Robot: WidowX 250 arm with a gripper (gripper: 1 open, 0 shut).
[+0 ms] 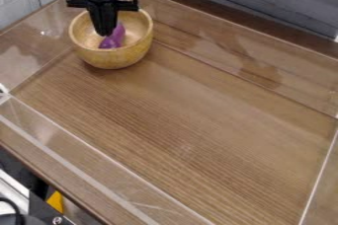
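A yellow-tan bowl (111, 56) sits on the wooden table (199, 130) at the upper left. Inside it lies a purple object (113, 37). My black gripper (106, 26) reaches down from the top into the bowl, its tip at or just above the purple object. Its fingers look close together; whether anything is between them is hard to make out.
The middle and right of the table are bare. A grey wall runs along the back, and the table's left edge shows at the lower left, with dark items and a small yellow piece (55, 201) beyond it.
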